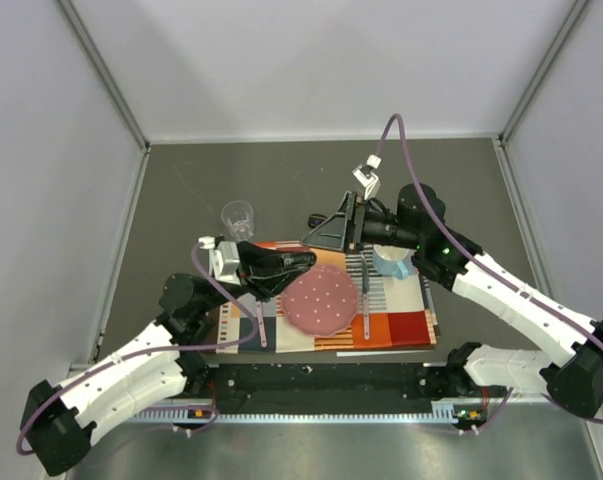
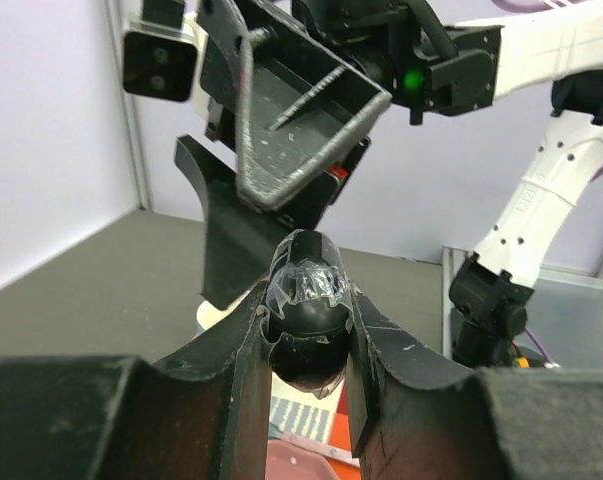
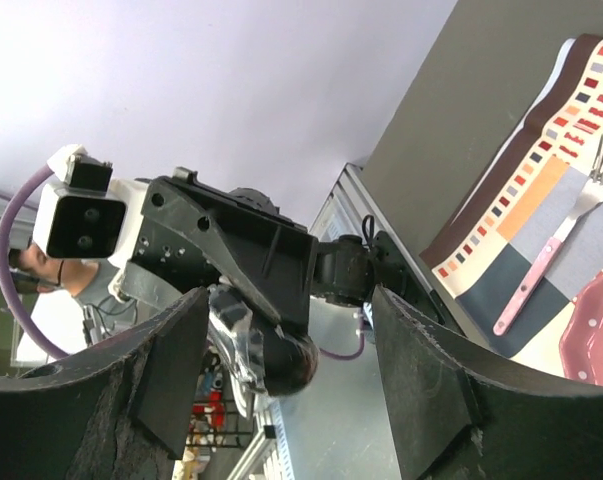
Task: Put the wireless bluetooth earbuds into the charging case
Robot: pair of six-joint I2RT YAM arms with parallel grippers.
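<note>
A glossy black rounded item (image 2: 309,310) with a clear, shiny part sits between the fingertips of my left gripper, which is shut on it. Whether it is the case or an earbud I cannot tell. In the right wrist view the same black item (image 3: 286,362) shows at the left gripper's end, beyond the right fingers. My right gripper (image 1: 311,242) is close beside and above it, apart from it; its fingers (image 3: 161,365) stand wide with nothing between them. Another small black object (image 1: 316,219) lies on the table behind, partly covered by the right gripper.
Below the grippers lies a pink dotted plate (image 1: 320,300) on a striped placemat (image 1: 406,328), with a fork (image 3: 571,220) beside it. A clear glass (image 1: 237,218) stands at the left and a pale blue mug (image 1: 391,264) at the right. The rear table is mostly free.
</note>
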